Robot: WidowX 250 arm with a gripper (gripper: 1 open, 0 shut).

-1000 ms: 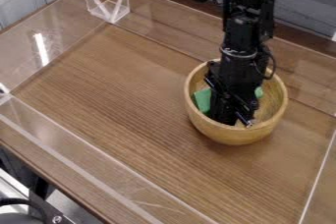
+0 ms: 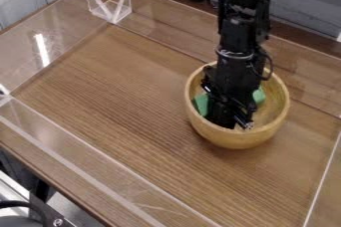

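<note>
A tan bowl (image 2: 256, 131) stands at the right of the wooden table, with green pieces (image 2: 260, 99) inside it. The black gripper (image 2: 229, 112) reaches down into the bowl from above and covers much of its inside. Its fingertips are dark and crowded by the arm, so whether they are open or shut cannot be made out.
A clear wire-like holder (image 2: 110, 3) stands at the back left. A black cable (image 2: 16, 205) lies at the lower left edge. The left and front of the wooden table (image 2: 107, 121) are bare.
The arm has shifted very slightly within the bowl, and the bowl has also shifted slightly to the left and toward the front.
</note>
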